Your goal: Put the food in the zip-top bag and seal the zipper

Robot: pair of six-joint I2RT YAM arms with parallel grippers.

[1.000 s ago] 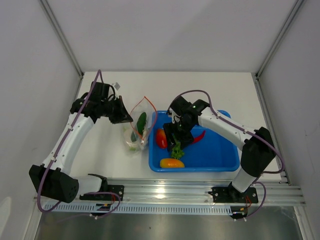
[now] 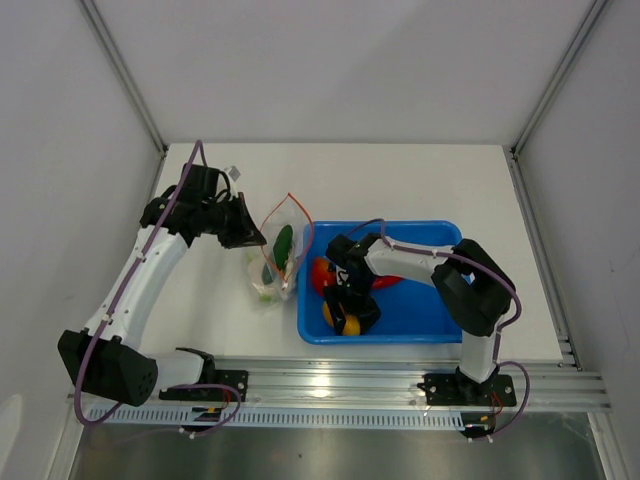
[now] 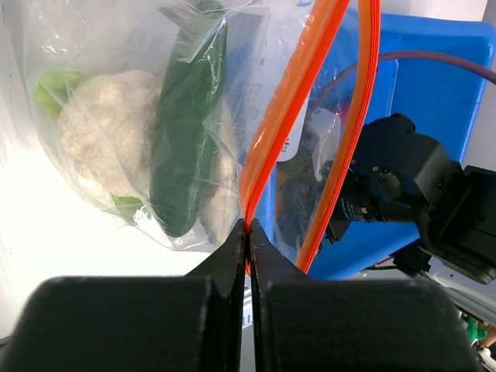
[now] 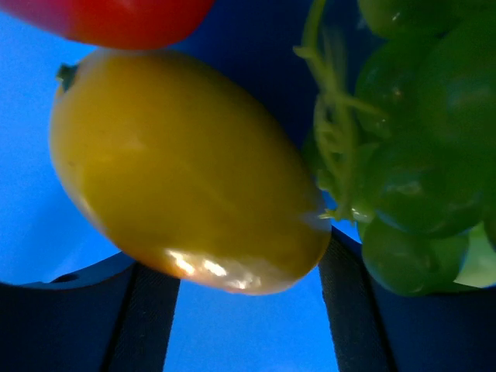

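The clear zip bag (image 2: 280, 250) holds a cucumber (image 3: 186, 132), cauliflower (image 3: 108, 128) and other pale items. My left gripper is shut on the bag's orange zipper edge, holding the bag open. My right gripper is down in the blue tray (image 2: 410, 320), its fingers part open either side of a yellow fruit (image 4: 186, 170); contact is unclear. Green grapes (image 4: 418, 170) lie beside it, a red item (image 4: 116, 19) behind.
A red pepper (image 2: 322, 275) and another red piece (image 2: 388, 282) lie in the tray, partly under the right arm. The table is clear behind the tray and left of the bag.
My right gripper has moved down and toward the front of the tray, over the yellow fruit. The left arm and bag have stayed in place.
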